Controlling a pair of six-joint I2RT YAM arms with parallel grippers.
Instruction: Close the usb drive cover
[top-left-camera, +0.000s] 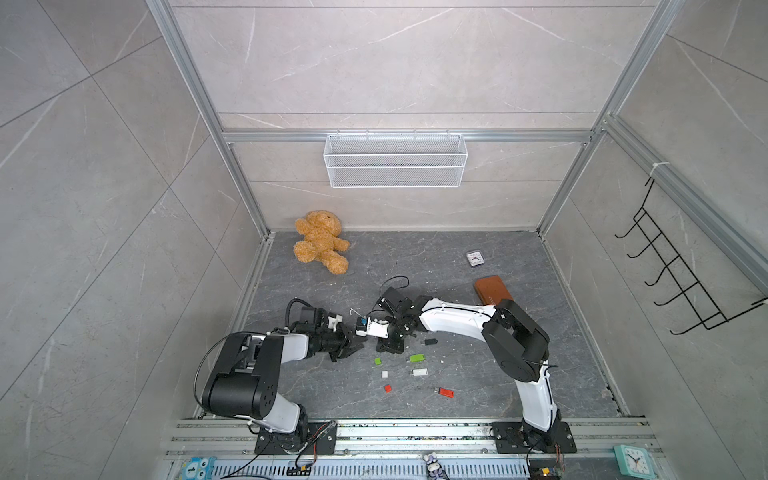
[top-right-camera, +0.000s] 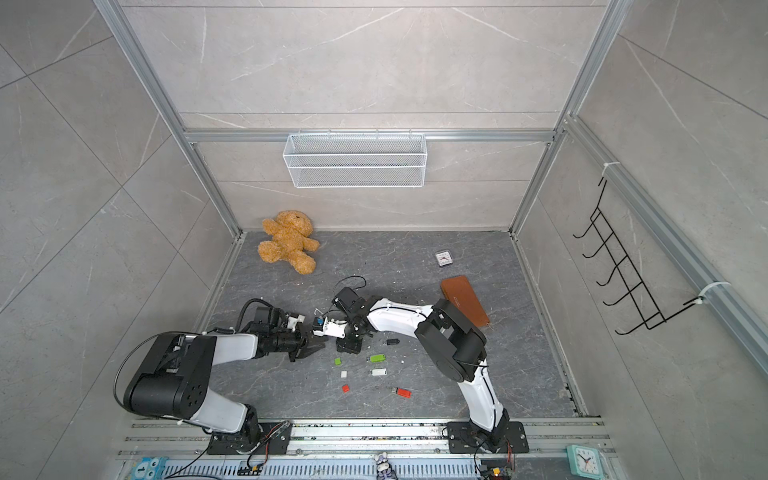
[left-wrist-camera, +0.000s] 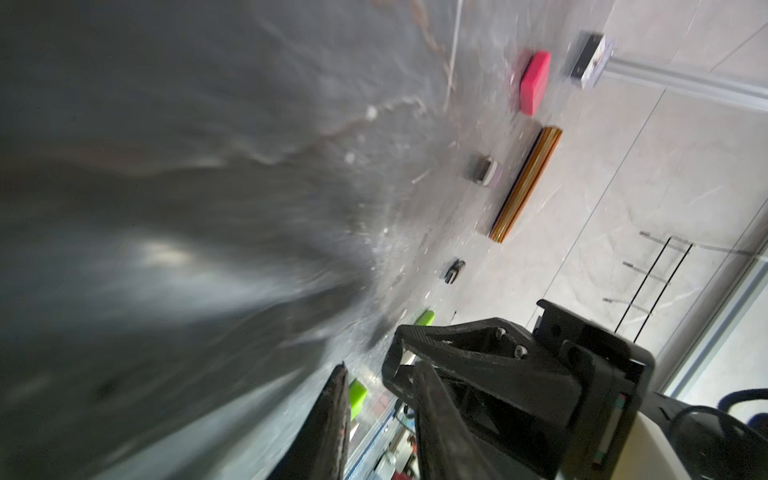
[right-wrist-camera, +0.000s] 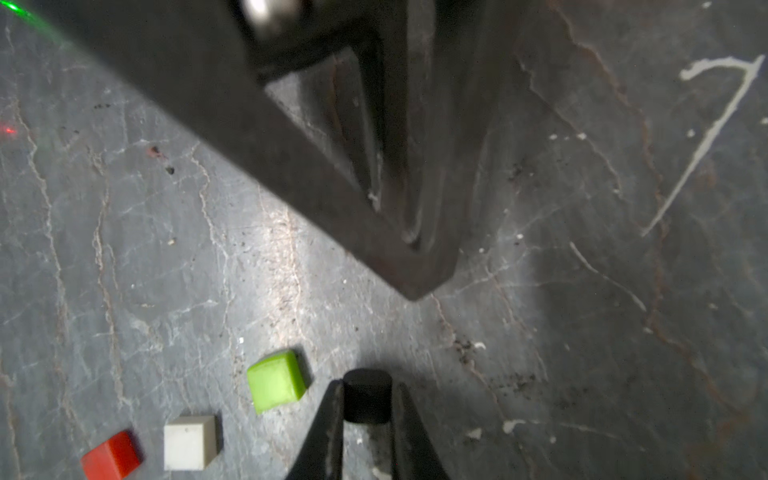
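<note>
A small black cap (right-wrist-camera: 368, 400) is pinched between the fingertips of my right gripper (top-left-camera: 389, 346), which is held over the mid-left floor. My left gripper has its fingers apart with nothing seen between them, and faces the right gripper close by. A dark tapered finger (right-wrist-camera: 412, 276), seemingly the left gripper's, reaches into the right wrist view above the cap. On the floor lie a black drive (top-left-camera: 430, 341), a green drive (top-left-camera: 417, 357), a white drive (top-left-camera: 419, 372) and a red drive (top-left-camera: 445, 392). Beside them are a green cap (right-wrist-camera: 276, 381), a white cap (right-wrist-camera: 190, 442) and a red cap (right-wrist-camera: 110, 456).
At the back left sits a teddy bear (top-left-camera: 321, 241). A brown notebook (top-left-camera: 492, 289) and a small clock (top-left-camera: 475, 258) lie toward the back right. The pink block (left-wrist-camera: 534, 82) shows in the left wrist view. Floor at the far right is bare.
</note>
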